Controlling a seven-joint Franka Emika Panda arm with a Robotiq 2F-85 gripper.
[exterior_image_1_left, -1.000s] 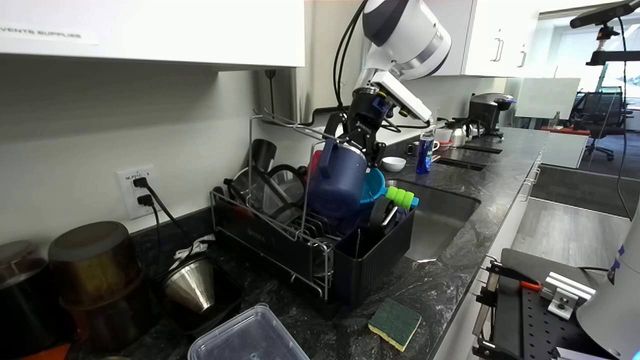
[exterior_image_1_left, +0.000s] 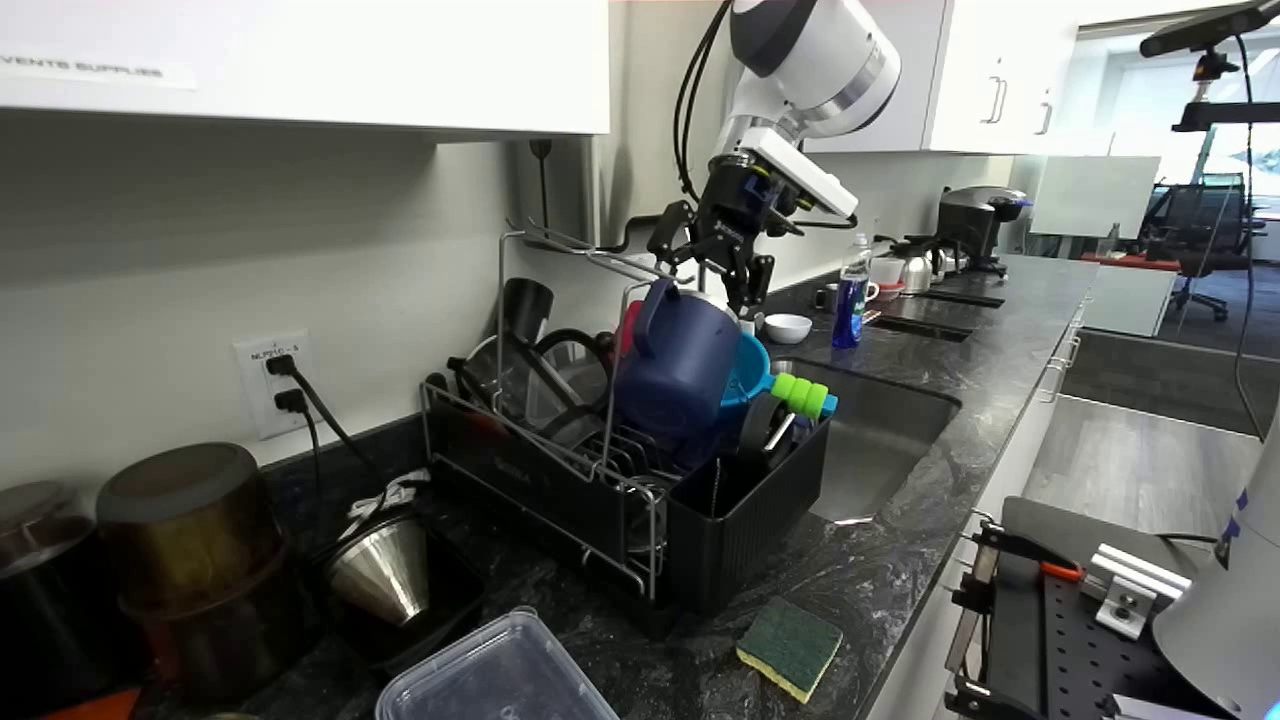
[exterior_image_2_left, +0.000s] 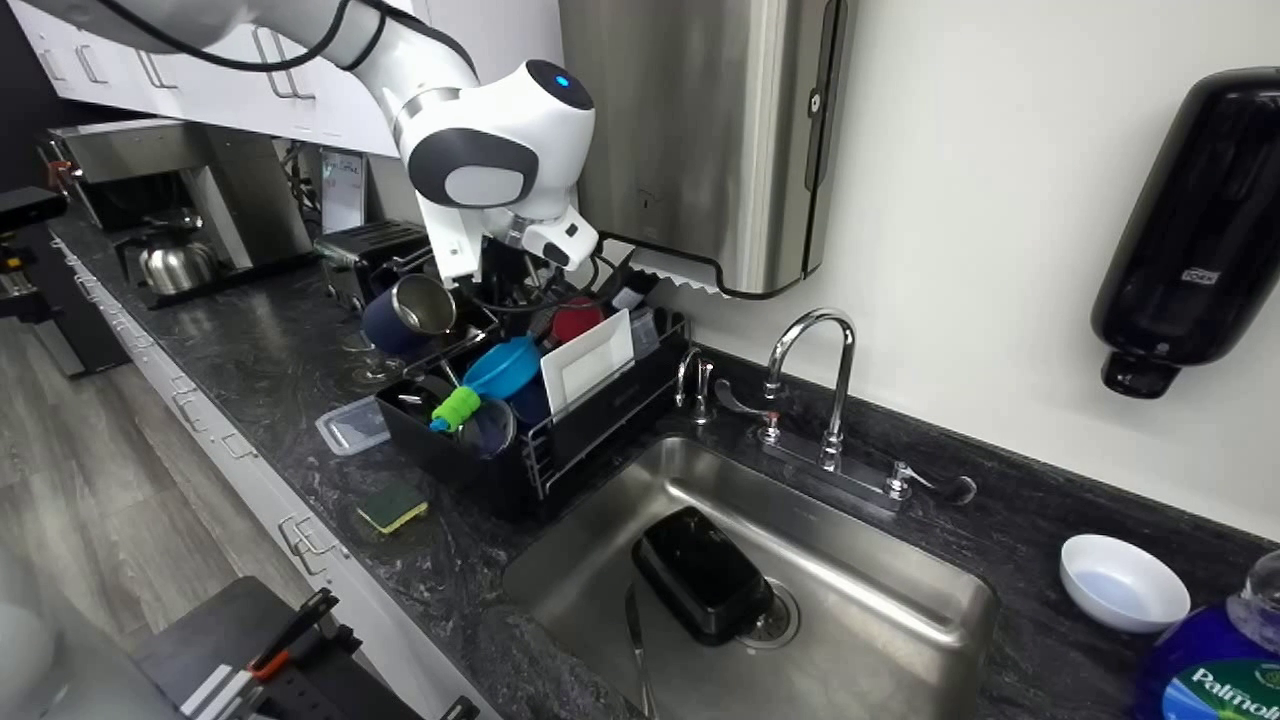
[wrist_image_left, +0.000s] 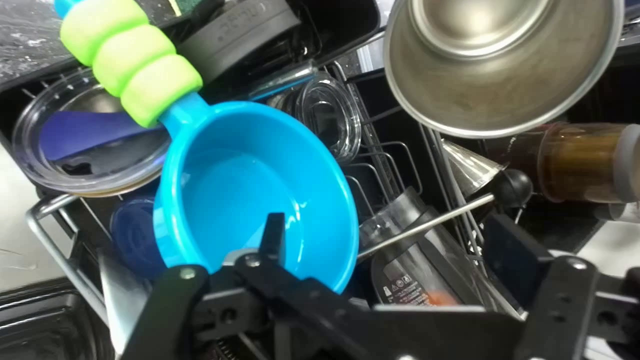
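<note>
My gripper (exterior_image_1_left: 716, 274) stands open above the dish rack, with nothing held between its fingers. In the wrist view, one dark fingertip (wrist_image_left: 274, 234) overlaps the blue cup-shaped vessel (wrist_image_left: 240, 174), which has a bumpy green handle (wrist_image_left: 132, 57). The other fingertip (wrist_image_left: 510, 255) is out to the right, over the rack's contents. A navy mug (exterior_image_1_left: 674, 360) leans tilted at the rack's upper wire; its open steel inside (wrist_image_left: 504, 78) faces the wrist camera. In exterior view 2 the arm hides most of the gripper.
The black rack (exterior_image_1_left: 744, 528) is crowded with several dishes, including a white plate (exterior_image_2_left: 588, 360) and a clear bottle (wrist_image_left: 414, 270). Beside it is the sink (exterior_image_2_left: 852, 576) with a black container (exterior_image_2_left: 699, 574). A sponge (exterior_image_1_left: 789, 648) and plastic lid (exterior_image_1_left: 498, 674) lie on the counter.
My gripper has risen a little, and more of its fingers show above the mug's rim. The mug and the rack's contents look unmoved.
</note>
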